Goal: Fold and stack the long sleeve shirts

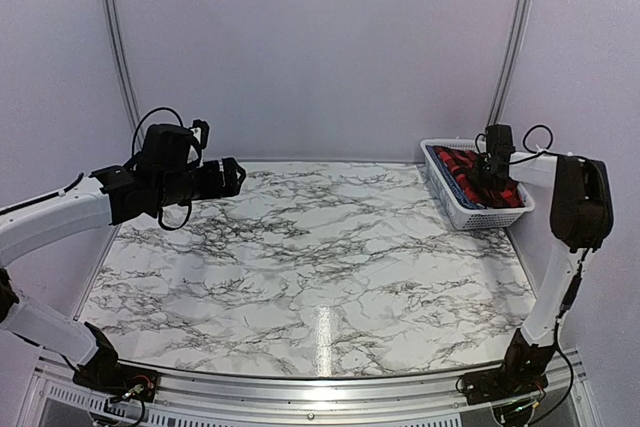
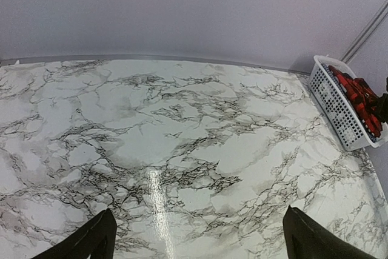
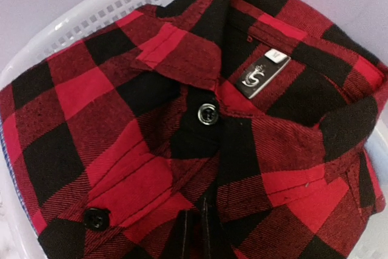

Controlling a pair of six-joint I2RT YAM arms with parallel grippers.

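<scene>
A red and black plaid shirt (image 3: pixel 133 162), folded with its collar up and buttons showing, lies in the white basket (image 1: pixel 462 215) at the table's back right. My right gripper is over the shirt below the collar, its fingertips close together against the cloth. Whether any fabric is caught between them cannot be made out. Beside the plaid shirt, a strip of blue cloth (image 1: pixel 447 177) shows along the basket's left side. At the left, above the table, my left gripper (image 1: pixel 238 177) is open and empty, its fingers (image 2: pixel 97 238) wide apart.
The marble-patterned table (image 1: pixel 310 267) is bare across its middle and left. Pale walls (image 1: pixel 320 57) close in the back and both sides, with the basket close to the right wall.
</scene>
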